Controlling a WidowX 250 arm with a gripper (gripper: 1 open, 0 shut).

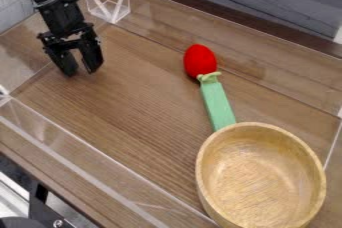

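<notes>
My black gripper (72, 54) hangs at the upper left of the wooden table (134, 122), low over its surface, with cables running along it; the dark fingers are small and blurred, and I see nothing held between them. A red rounded object (201, 59) lies right of centre, with a green bar (217, 104) extending from it toward the front. A pale wooden bowl (261, 210) sits at the lower right.
A clear plastic or white wire piece (110, 2) is at the back left, behind the gripper. The middle and front left of the table are bare.
</notes>
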